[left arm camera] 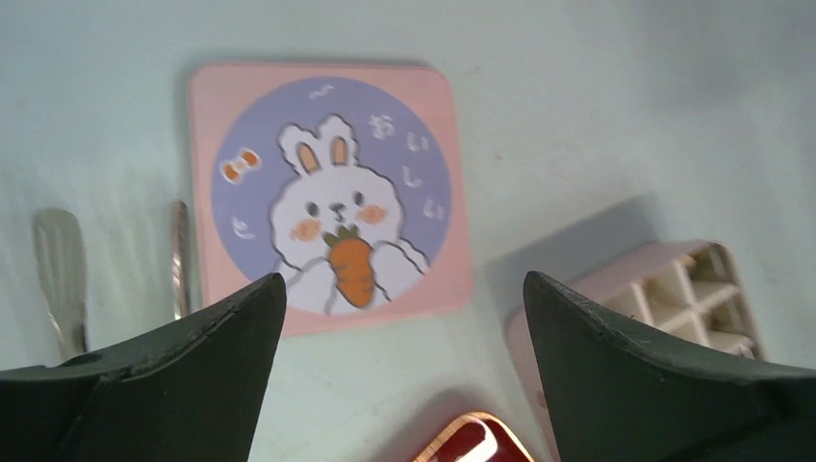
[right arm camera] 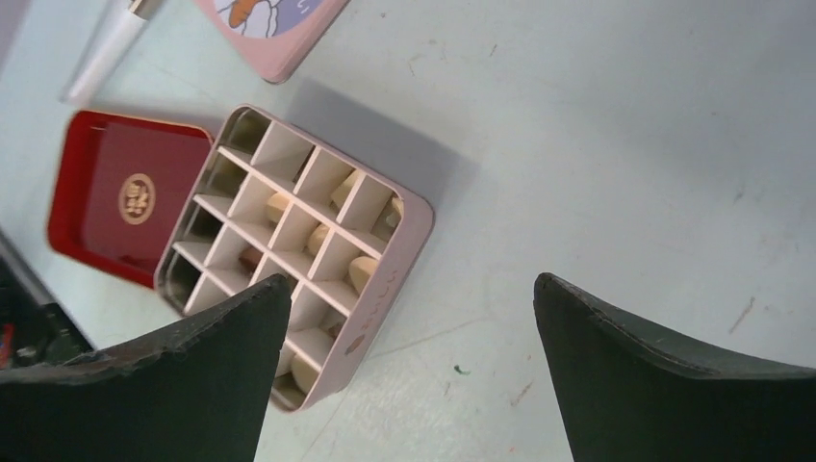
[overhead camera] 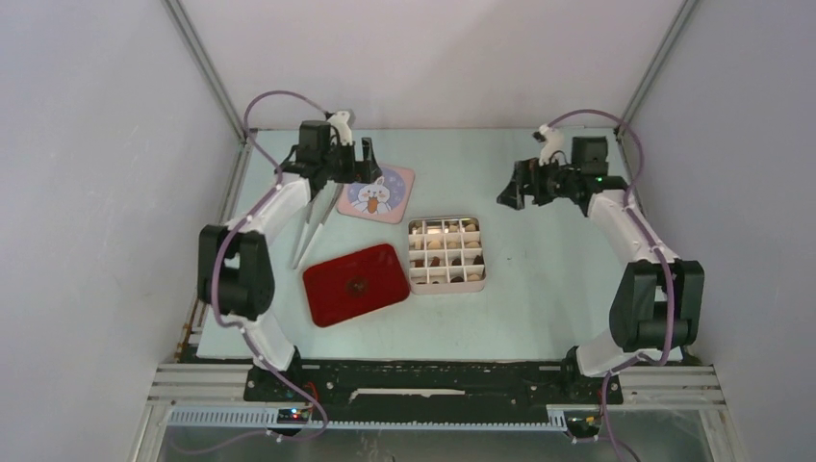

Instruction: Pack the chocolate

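The pink compartment box (overhead camera: 446,287) stands uncovered mid-table, chocolates in several cells; the right wrist view shows it (right arm camera: 390,279) too. Its pink bunny lid (overhead camera: 399,207) lies flat on the table behind it to the left, also in the left wrist view (left arm camera: 236,231). A red tray (overhead camera: 337,298) sits left of the box. My left gripper (overhead camera: 366,164) is above the lid, fingers apart, nothing between them. My right gripper (overhead camera: 520,185) hangs right of and behind the box, open and empty.
Thin white and metal utensils (overhead camera: 316,226) lie left of the lid. The table's right side and back middle are clear. Walls close in on both sides.
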